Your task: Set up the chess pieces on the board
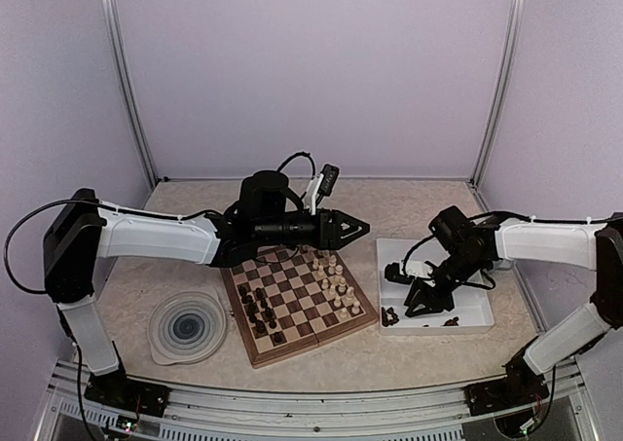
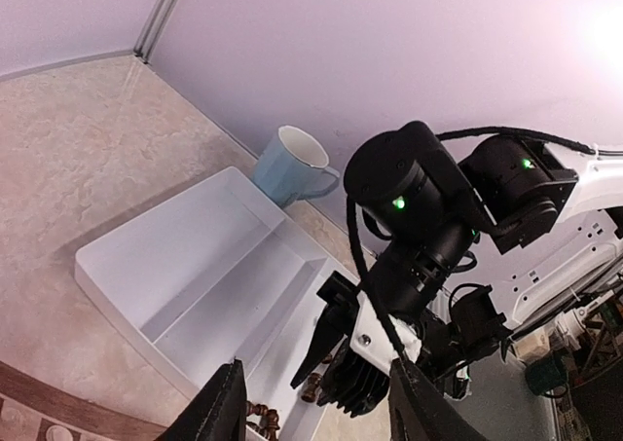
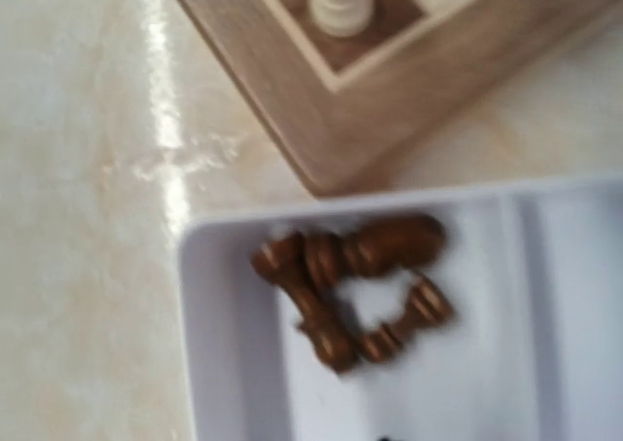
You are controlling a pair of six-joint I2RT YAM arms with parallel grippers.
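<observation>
The chessboard [image 1: 297, 305] carries dark pieces [image 1: 261, 310] along its left side and light pieces [image 1: 339, 290] along its right. Above the board's back right part, my left gripper [image 1: 358, 230] is open, its fingers [image 2: 227, 407] apart with nothing held between them. My right gripper [image 1: 409, 303] is low over the white tray [image 1: 482, 312]; the left wrist view shows its fingers [image 2: 313, 351] spread. Several brown pieces [image 3: 331, 310] lie in the tray's near left corner, in a blurred right wrist view where the right fingers hardly show. Another brown piece [image 2: 311, 387] is near those fingers.
A light blue mug [image 2: 287, 164] stands against the tray's far right side. A round lidded container [image 1: 188, 326] sits left of the board. Bare table [image 1: 341, 196] stretches behind the board. The tray's wall is close to the board's right corner.
</observation>
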